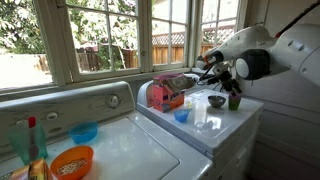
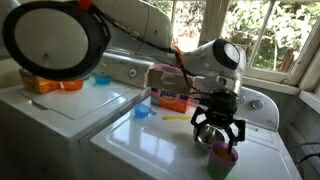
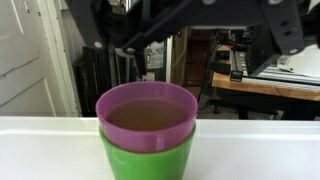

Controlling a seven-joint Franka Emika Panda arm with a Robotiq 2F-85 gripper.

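Observation:
A pink-purple cup (image 3: pixel 148 112) is nested in a green cup (image 3: pixel 150 163), upright on the white machine top; the pair fills the lower middle of the wrist view. In exterior view 2, the stacked cups (image 2: pixel 222 162) stand near the front edge, right under my gripper (image 2: pixel 220 130). The fingers are spread, with nothing held between them. In exterior view 1 the gripper (image 1: pixel 230 86) is close above the green cup (image 1: pixel 234 102). Whether a finger touches the rim cannot be made out.
Beside the cups sits a metal bowl (image 1: pixel 217 100). A light-blue cup (image 1: pixel 181 115) and a red box (image 1: pixel 166 93) are farther left. On the other machine are a blue bowl (image 1: pixel 83 132), an orange bowl (image 1: pixel 72 162) and a green bottle (image 1: pixel 32 137). Windows line the back.

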